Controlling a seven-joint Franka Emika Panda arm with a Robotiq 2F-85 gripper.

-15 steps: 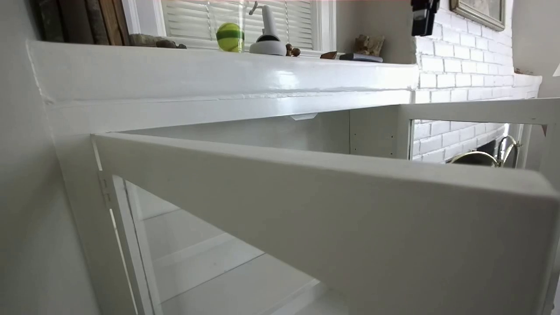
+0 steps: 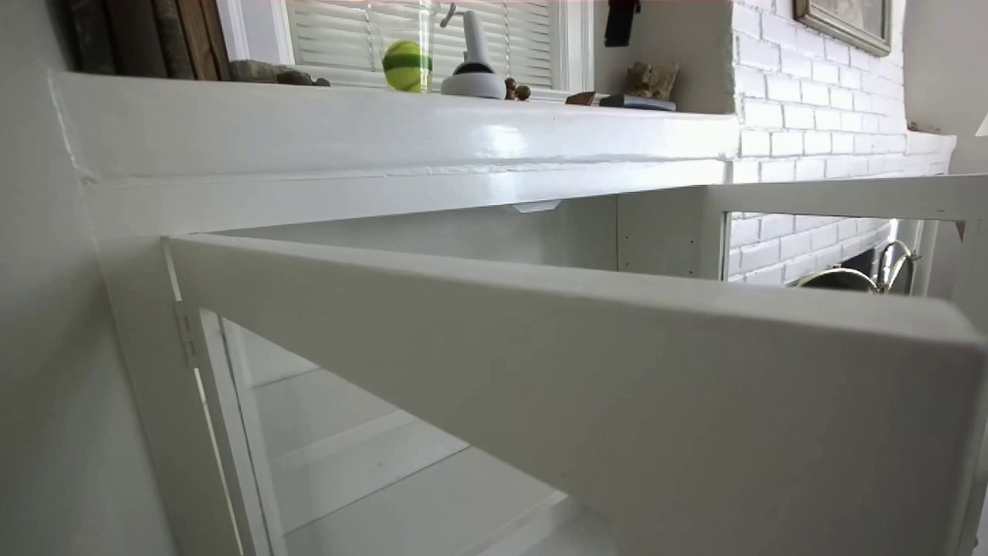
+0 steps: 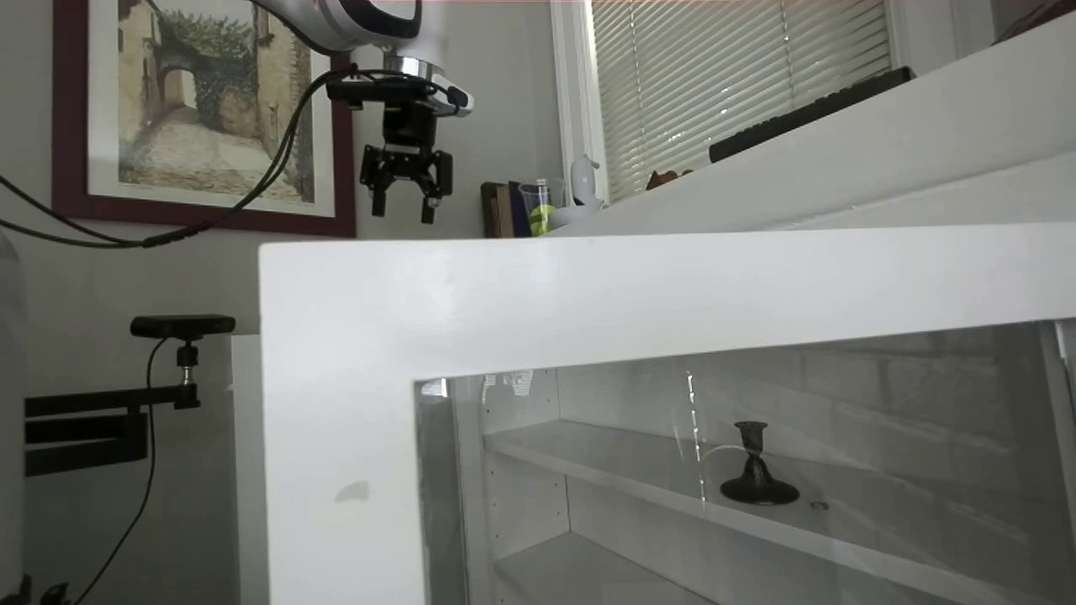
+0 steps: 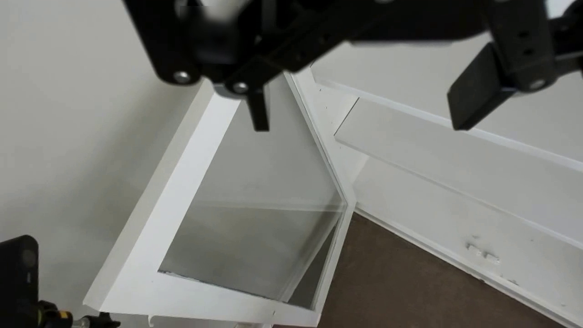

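My gripper [image 3: 403, 208] hangs fingers-down just to the right of the framed picture in exterior view 2, above the level of the cabinet. It is open, and no object shows between its fingers. In the wrist view, one finger pad [image 4: 478, 90] is at the right and a fingertip [image 4: 259, 112] near the centre. Below them a white glass-paned door [image 4: 180, 158] stands swung out from the white cabinet. Exterior view 1 shows this door's top rail [image 2: 574, 306] close up, plus a second open door [image 2: 852, 196] at the right. Only a dark finger [image 2: 620, 23] of mine enters that view.
A dark candlestick [image 3: 756, 469] stands on a shelf behind glass. On the ledge are a green-yellow ball [image 2: 407, 66], a white device [image 2: 474, 74] and other small items. A camera [image 3: 181, 326] sits on a black bracket at the left. The visible shelves in the wrist view look empty.
In exterior view 1, the visible part of my gripper has shifted left and slightly up. Both doors and the ledge items look unmoved.
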